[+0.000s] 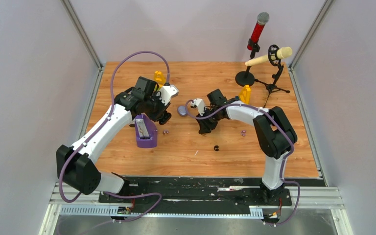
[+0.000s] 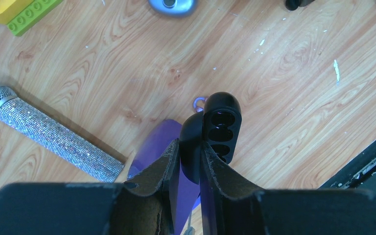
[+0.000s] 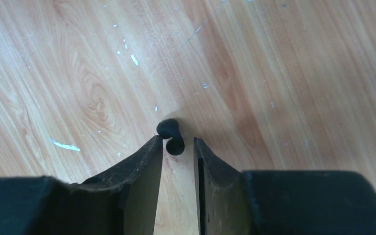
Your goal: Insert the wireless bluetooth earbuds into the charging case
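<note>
In the left wrist view, my left gripper is shut on the black charging case (image 2: pixel 223 110), which is held tilted with its lid open and dark hollows showing. A black earbud (image 3: pixel 169 128) appears in the right wrist view at the fingertips of my right gripper. Its fingers are part open around the earbud; the left fingertip overlaps its edge, and contact cannot be told. From above, my right gripper (image 1: pixel 204 129) is low over the mid-table. Another black earbud (image 1: pixel 216 148) lies on the wood, nearer the front.
A purple holder (image 1: pixel 147 141) stands below my left arm. A grey-blue round object (image 1: pixel 182 110) sits between the grippers. Small pink pieces (image 1: pixel 165 132) lie nearby. Microphones on stands (image 1: pixel 245 77) fill the back right. The front middle of the table is mostly clear.
</note>
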